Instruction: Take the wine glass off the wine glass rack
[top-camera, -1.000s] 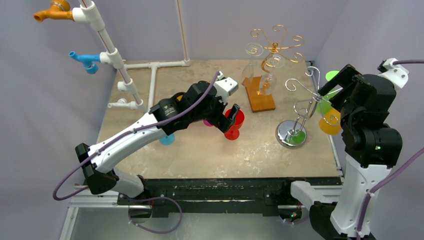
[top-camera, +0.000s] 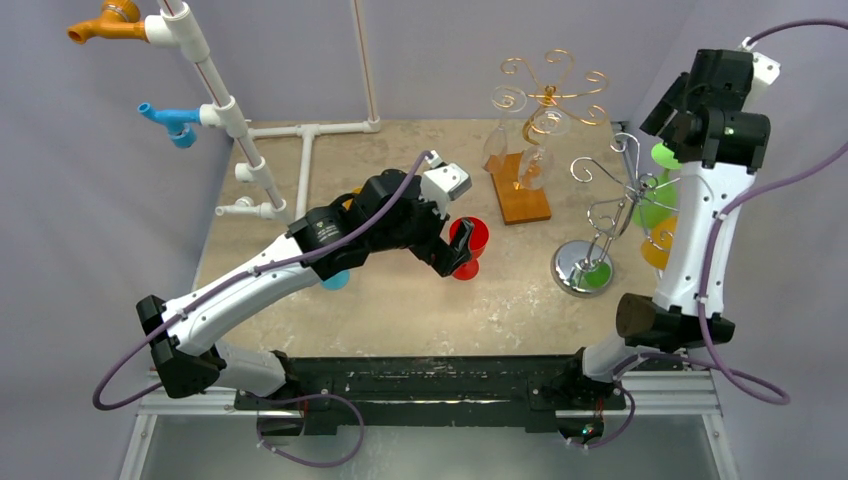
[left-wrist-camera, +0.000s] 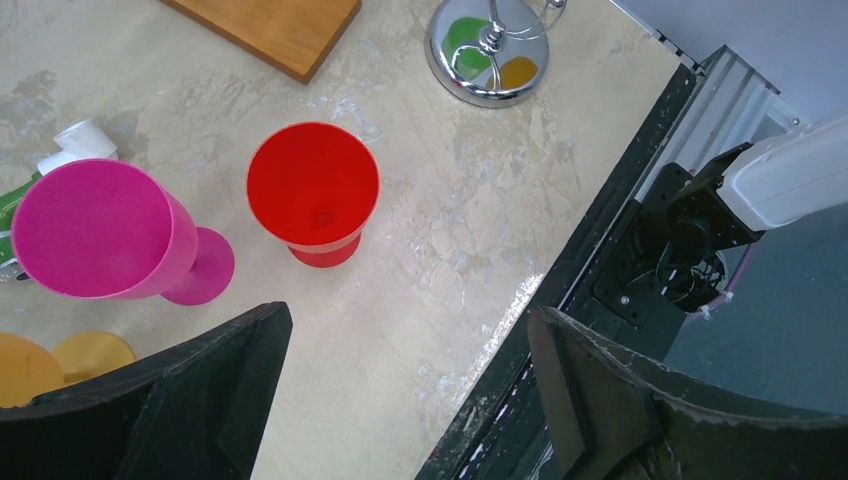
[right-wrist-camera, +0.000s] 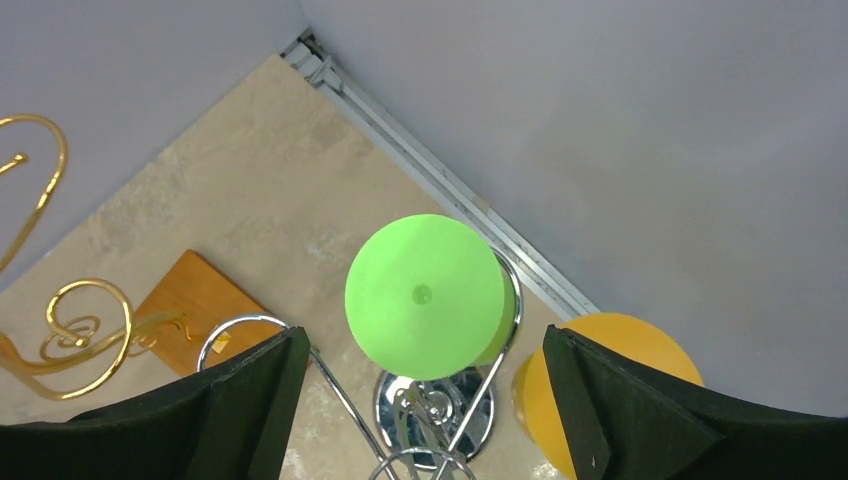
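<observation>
On the silver wine glass rack (top-camera: 581, 267), at the right of the table, a green wine glass (right-wrist-camera: 425, 295) hangs upside down, its round foot facing the right wrist camera. Beside it hangs a yellow wine glass (right-wrist-camera: 545, 405), partly covered by a finger in that view. My right gripper is open above the rack, with the green foot showing in the gap between its fingers; whether it is level with the foot I cannot tell. Over the table's middle, my left gripper stands open and empty, close to an upright red wine glass (left-wrist-camera: 313, 185).
A golden rack on a wooden base (top-camera: 522, 195) holds clear glasses (top-camera: 535, 165) left of the silver rack. Pink (left-wrist-camera: 110, 235) and orange (left-wrist-camera: 25, 370) glasses stand near the left gripper. White pipes (top-camera: 305, 170) line the left side. Open table lies along the front.
My right arm has swung up and toward the back of the table, its gripper now beside the green glass's foot. The left arm has shifted slightly.
</observation>
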